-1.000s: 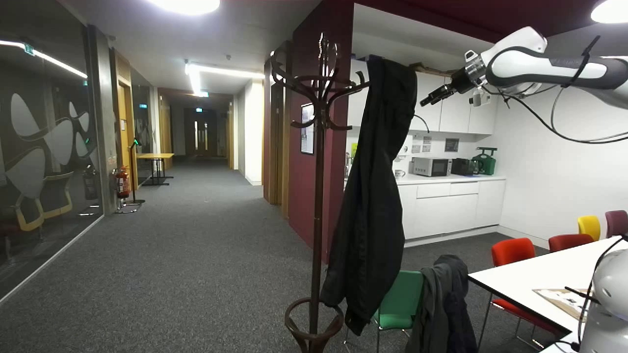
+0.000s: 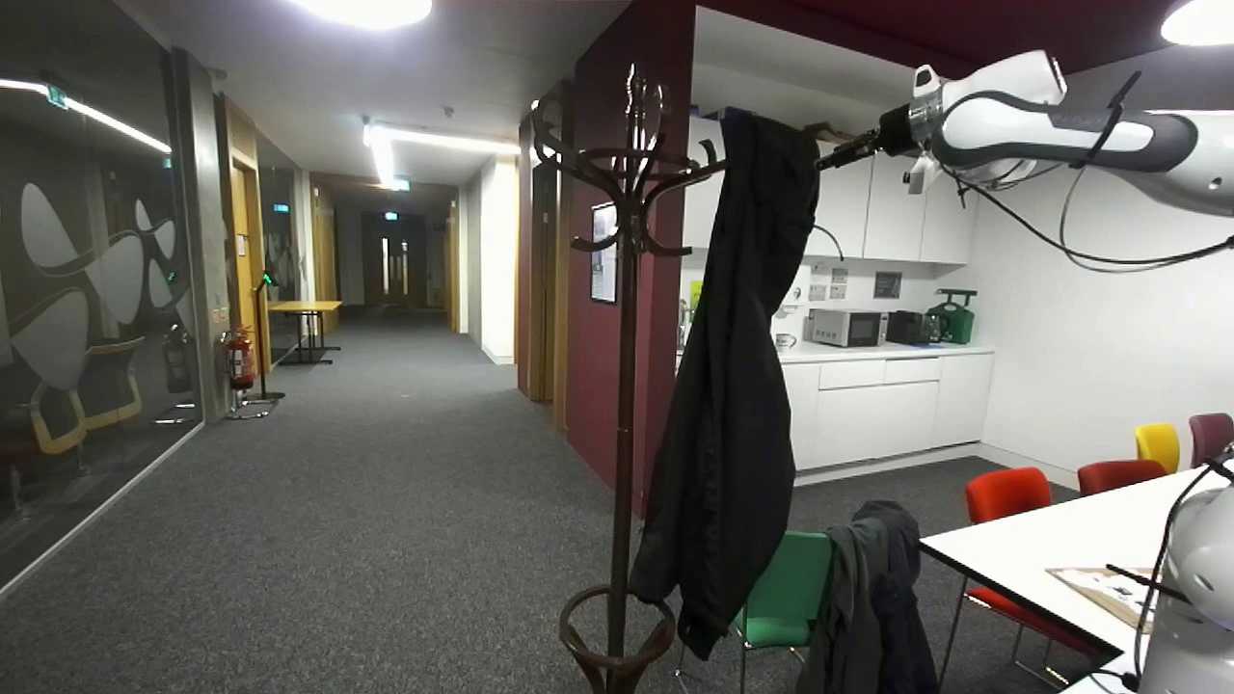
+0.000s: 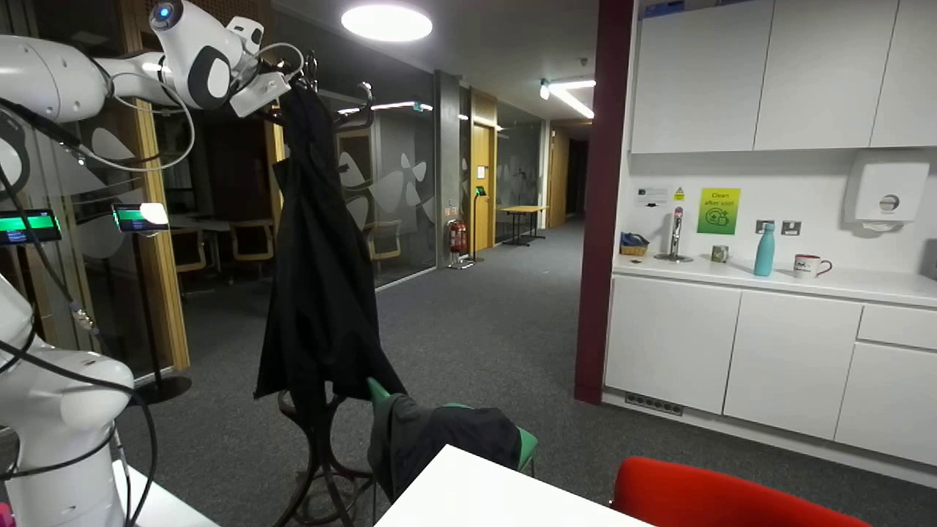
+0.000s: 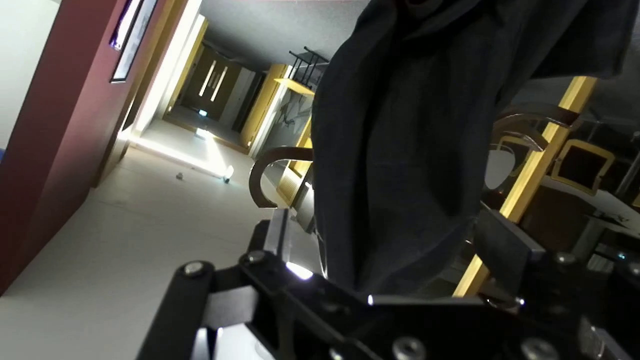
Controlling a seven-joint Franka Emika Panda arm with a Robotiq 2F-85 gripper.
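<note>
A black jacket (image 2: 740, 347) hangs from a hook of the dark wooden coat stand (image 2: 626, 405). Its upper part is close to my gripper (image 2: 826, 160), which reaches in from the right at hook height. In the wrist view the dark cloth of the jacket (image 4: 414, 156) fills the middle, between and beyond the two fingers. Those fingers (image 4: 277, 231) stand wide apart, so the gripper is open; whether either touches the cloth I cannot tell. From the other side, the jacket (image 3: 320, 255) hangs straight down, and the arm's wrist hides the fingers.
A green chair (image 2: 789, 584) with dark clothing (image 2: 873, 590) over its back stands beside the coat stand. The white table (image 2: 1041, 532) lies to the right, with a red chair (image 2: 1008, 495) by it. The corridor floor (image 2: 405, 486) is clear.
My gripper has moved left and slightly up, from a short gap right of the jacket to its upper edge. Jacket and coat stand look unchanged.
</note>
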